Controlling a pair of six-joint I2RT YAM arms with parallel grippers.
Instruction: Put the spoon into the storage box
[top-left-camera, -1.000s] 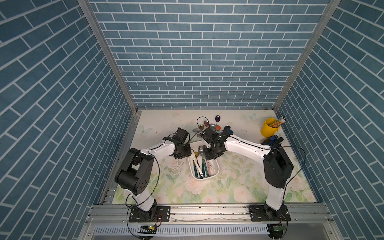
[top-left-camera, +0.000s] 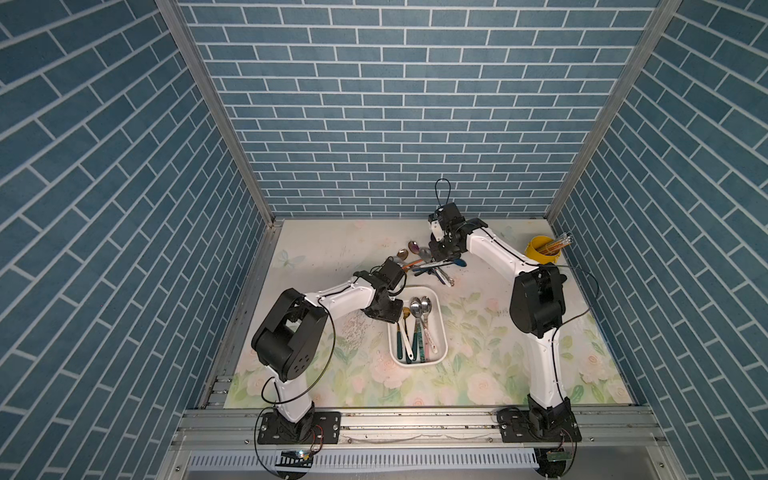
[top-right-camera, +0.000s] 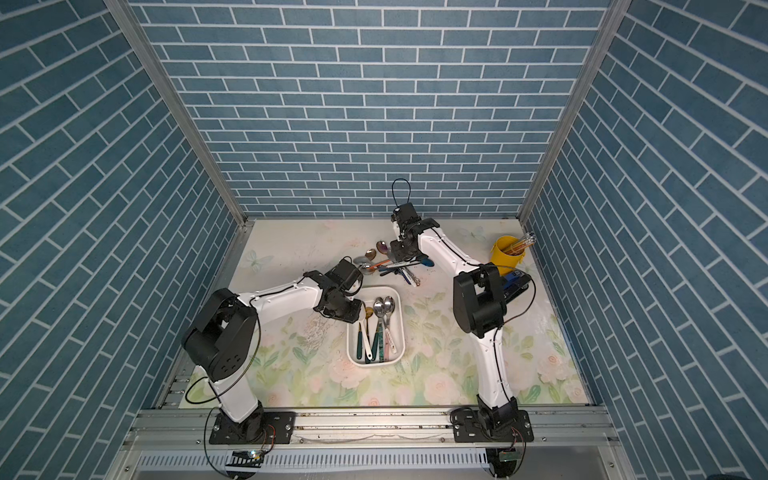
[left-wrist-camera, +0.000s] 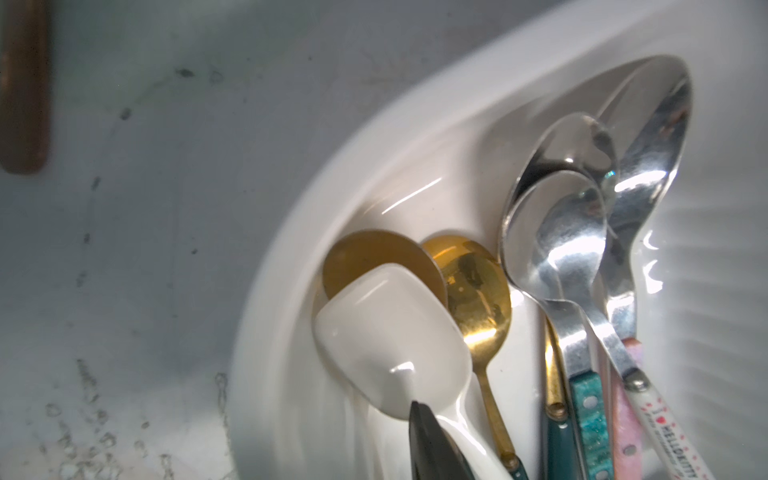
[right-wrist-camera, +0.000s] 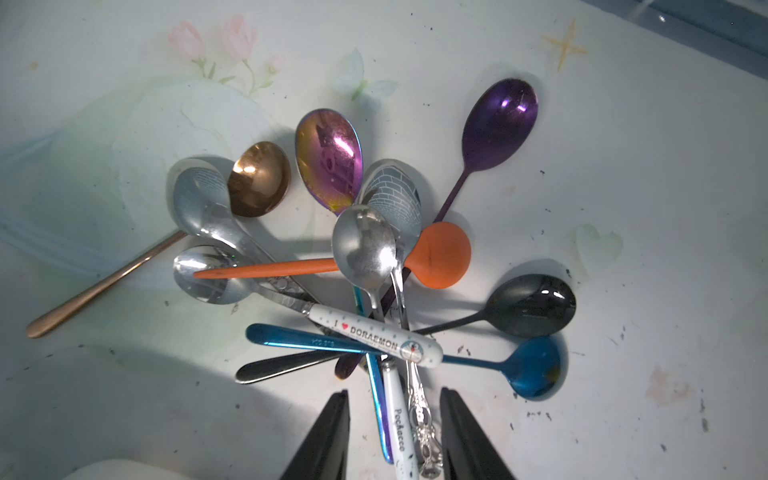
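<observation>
The white storage box (top-left-camera: 438, 328) stands at front centre, holding white, gold and steel spoons. My left gripper (top-left-camera: 392, 316) is low over its back left corner; in the left wrist view one dark finger is at the white spoon (left-wrist-camera: 388, 332), and I cannot tell how far open the gripper is. Behind the box lies a pile of loose spoons, including orange (right-wrist-camera: 436, 254), purple (right-wrist-camera: 500, 120), blue (right-wrist-camera: 532, 368) and steel (right-wrist-camera: 360, 244) ones. My right gripper is open above the pile, nothing clearly held.
A yellow cup (top-left-camera: 540, 254) with utensils stands at the back right, dark items beside it. The table is clear on both sides of the box.
My right gripper has moved from over the box back to above the spoon pile. The left gripper has moved slightly right, and the box has shifted a little right and forward.
</observation>
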